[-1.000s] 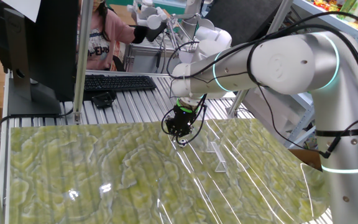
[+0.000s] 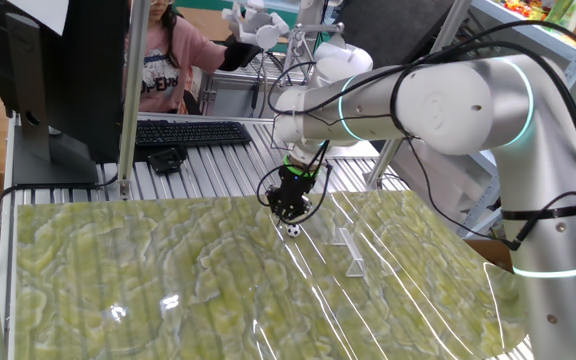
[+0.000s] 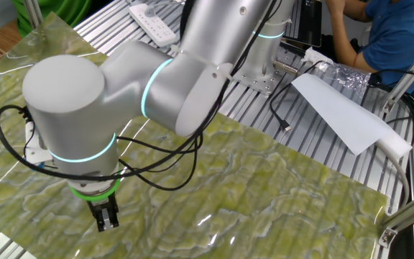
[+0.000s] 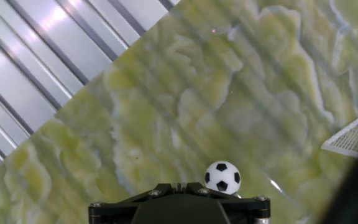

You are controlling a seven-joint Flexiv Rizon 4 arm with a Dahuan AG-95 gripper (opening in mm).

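Note:
A small black-and-white soccer ball rests on the green marbled board, just beyond and to the right of my fingertips in the wrist view. In exterior view 1 the same ball sits right below my gripper. My black gripper appears shut, its two fingertips almost meeting, and the ball lies outside them; whether they touch it cannot be told. A small white goal with a net stands to the right, partly cut off by a dark shape. Exterior view 2 shows the gripper pointing down, with no ball visible there.
The marbled board is otherwise bare, with wide free room on the left and front. Behind it lie the slatted metal table, a keyboard and a monitor. Black cables loop around the arm.
My gripper has shifted slightly and become more upright, so the ball beneath it shows more fully. The ball and the goal look unmoved.

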